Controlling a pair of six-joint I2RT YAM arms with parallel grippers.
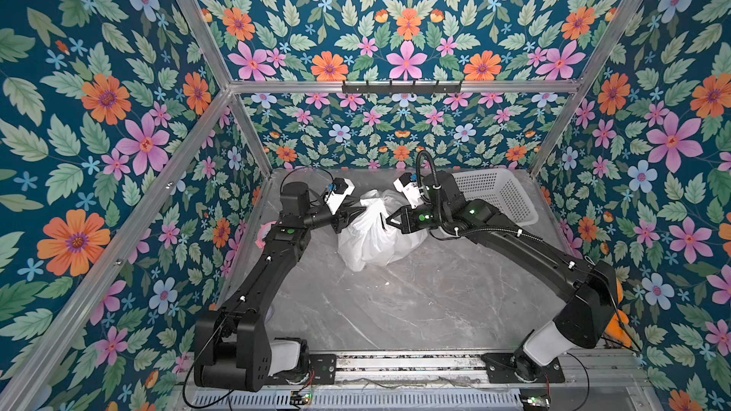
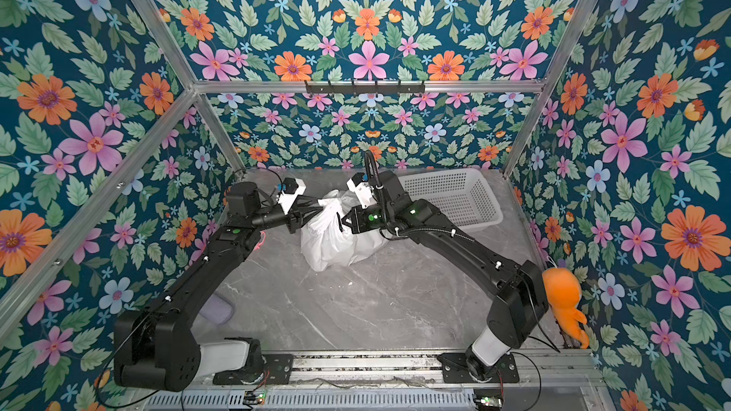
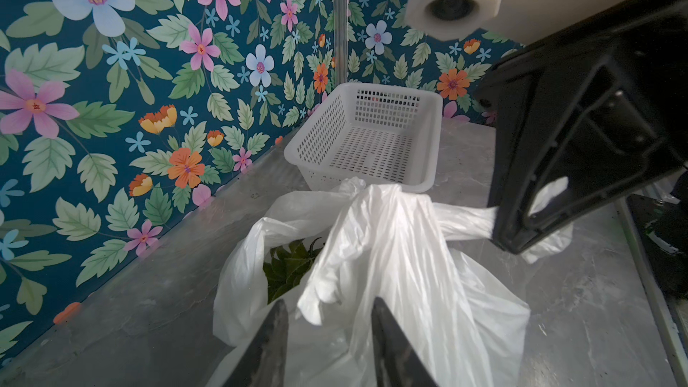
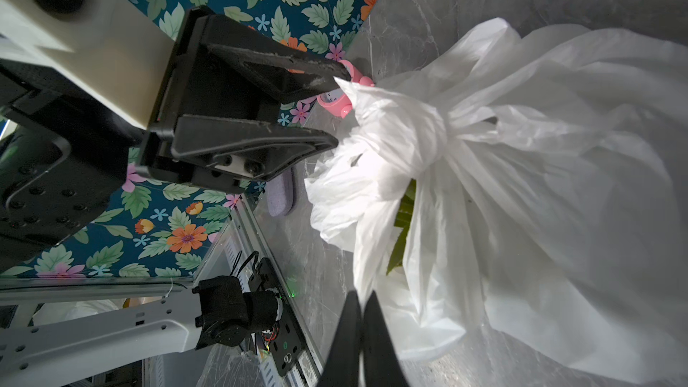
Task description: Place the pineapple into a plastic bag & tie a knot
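Note:
The white plastic bag [image 1: 373, 247] sits bunched on the table between both grippers. Dark green leaves [image 3: 288, 271] show through a gap in its gathered top; the pineapple's body is hidden. In the right wrist view the bag's upper part is twisted into a lump. My right gripper is shut on a thin strand of the plastic, some of which sticks out past its fingers in the left wrist view. From the left, my left gripper faces the bag's top with spread fingers [image 3: 390, 340], open and holding nothing.
A white perforated basket [image 3: 365, 147] stands empty behind the bag to the right. At the left edge are a pink item [image 4: 335, 100] and a purple-grey object [image 2: 214, 308]. An orange toy [image 2: 563, 300] lies at the far right. The front of the table is clear.

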